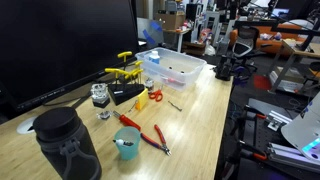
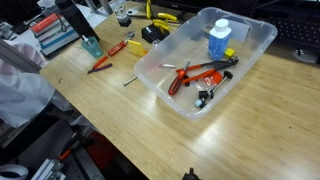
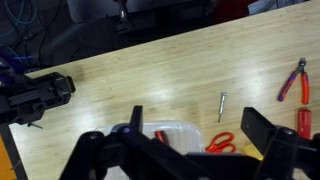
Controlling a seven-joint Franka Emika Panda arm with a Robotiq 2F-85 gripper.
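Note:
In the wrist view my gripper stands open, its two dark fingers wide apart at the bottom, with nothing held. It hangs over a clear plastic bin (image 3: 187,128) and the wooden table. The bin (image 2: 188,106) holds a blue-and-white bottle (image 2: 219,40), a red-handled screwdriver (image 2: 178,82) and other tools. Outside it lie red scissors (image 3: 222,143), a small metal rod (image 3: 222,106), red-handled pliers (image 3: 294,82) and a red tool (image 3: 303,122). I cannot make out the gripper in either exterior view.
A teal cup (image 1: 127,142) and a black cylinder (image 1: 68,145) stand at one table end. A black rack with yellow tools (image 1: 125,85) is near the monitor (image 1: 60,45). One black device (image 3: 40,98) sits at the table's edge. The table's near stretch is clear.

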